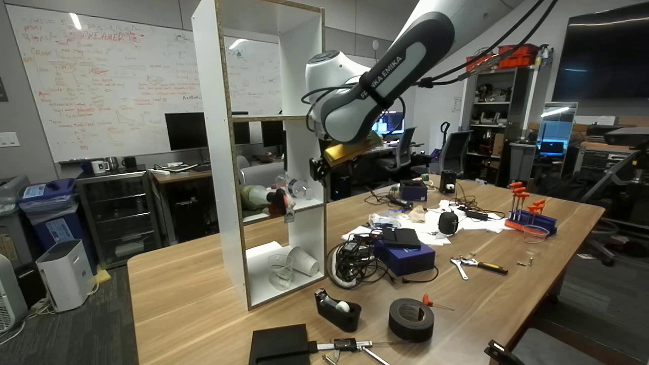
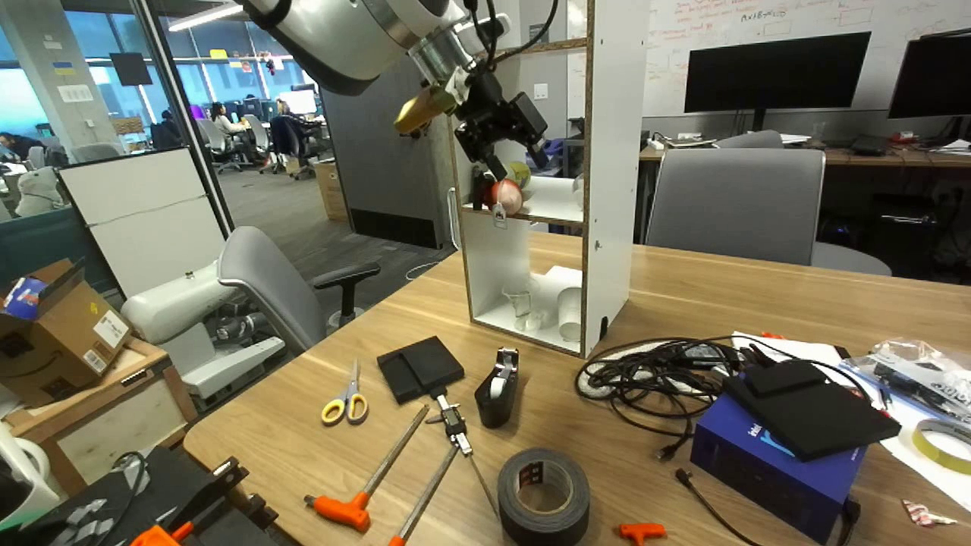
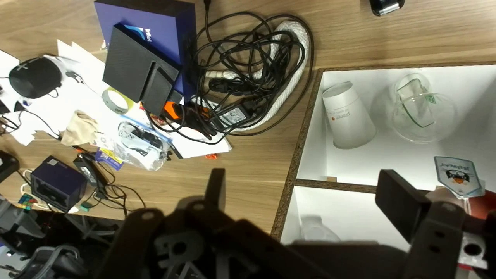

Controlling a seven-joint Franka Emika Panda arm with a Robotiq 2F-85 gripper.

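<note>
My gripper stands open with nothing between its fingers, its fingers spread wide in the wrist view. In exterior view 2 the gripper (image 2: 516, 164) hangs in front of the shelf unit (image 2: 611, 182), near the middle compartment's level. In that compartment lies a green bottle (image 1: 255, 197) with a dark red end facing out and a tag (image 3: 458, 176) hanging from it. Clear glassware (image 1: 299, 188) is beside it. Below, a white cup (image 3: 349, 118) lies on its side next to a clear glass (image 3: 423, 121). The gripper's own parts hide some of the middle compartment in the wrist view.
Tangled black cables (image 1: 354, 258) and a blue box (image 1: 404, 258) crowd one side of the shelf. A tape dispenser (image 2: 498, 387), a roll of black tape (image 2: 543, 496), calipers (image 2: 452, 423) and scissors (image 2: 346, 402) lie in front. The shelf's side walls and dividers are close to my gripper.
</note>
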